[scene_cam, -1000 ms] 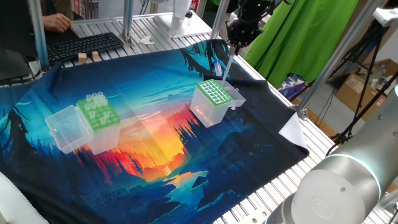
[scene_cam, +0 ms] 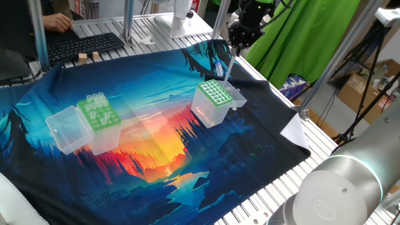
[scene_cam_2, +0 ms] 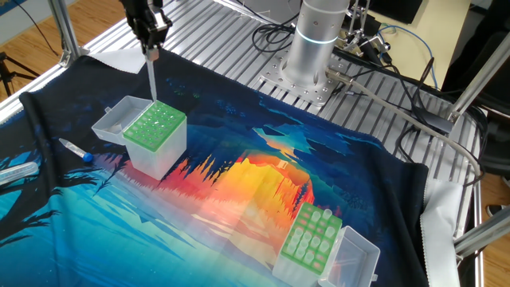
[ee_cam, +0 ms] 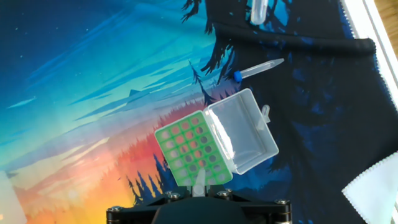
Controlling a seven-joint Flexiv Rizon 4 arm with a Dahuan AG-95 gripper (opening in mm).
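Observation:
My gripper is shut on a long, thin, translucent pipette tip that hangs nearly upright. Below it stands a frosted box with a green grid top, its clear lid folded open. The tip's lower end is close to the grid's edge in exterior view 2; whether it touches cannot be told. Seen from the wrist, the tip overlaps the near edge of the green grid, whose holes look empty. A second box with a green top carries several clear tips, its lid open too.
Beside the empty-looking box lies a small tube with a blue cap. Another clear tube is farther off. The printed cloth has folds near its edge, and its middle between the boxes is free.

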